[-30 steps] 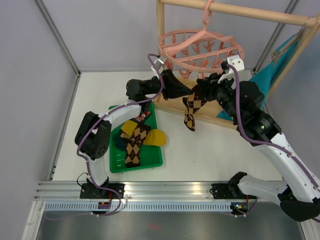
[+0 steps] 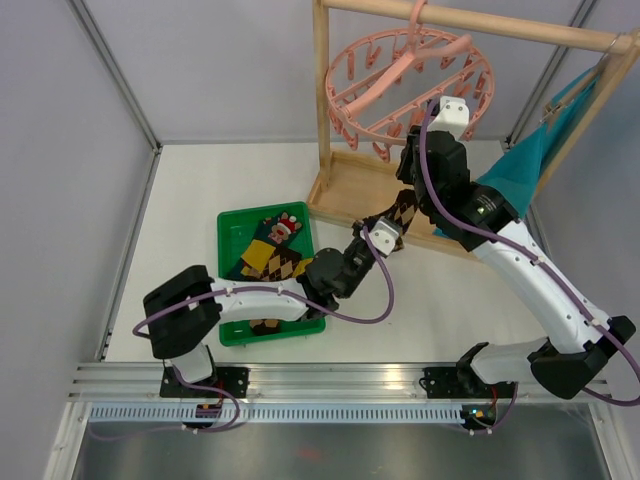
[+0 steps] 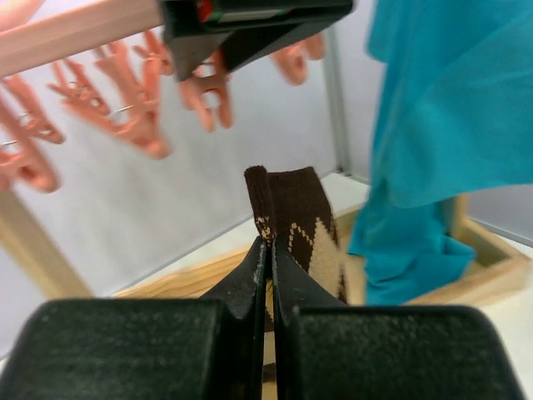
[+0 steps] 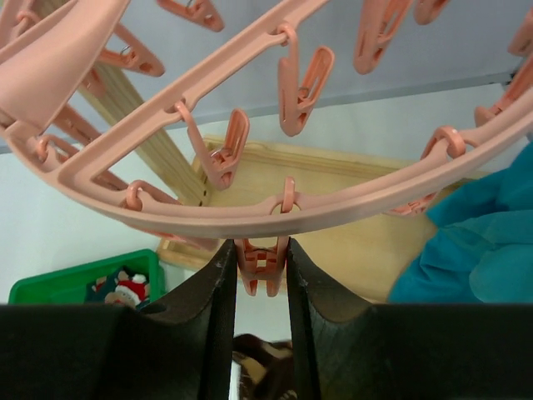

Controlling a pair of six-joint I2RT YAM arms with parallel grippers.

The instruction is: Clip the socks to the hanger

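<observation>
A brown argyle sock [image 2: 405, 210] hangs below the pink hanger [image 2: 345, 115], gripped by my left gripper [image 2: 390, 222]. In the left wrist view, the closed fingertips pinch the sock [image 3: 304, 204], whose dark upper edge stands up beyond them. My right gripper is shut on a pink clip [image 4: 263, 265] of the hanger's ring. Below that clip, the right wrist view shows part of the sock [image 4: 265, 362], apart from it. In the left wrist view a gap separates the sock's top edge from the clip [image 3: 208, 96].
The green bin [image 2: 231, 235] at left holds a reindeer sock [image 2: 285, 228], another argyle sock [image 2: 282, 265] and yellow cloth. A wooden frame [image 2: 322, 90] carries the hanger. Teal cloth [image 2: 520, 170] drapes at right. The white table right of the bin is clear.
My left gripper has swung lower and toward the front, now pointing up at the hanger, and the sock has turned with it. The right arm has shifted slightly left; the hanger has tilted a little.
</observation>
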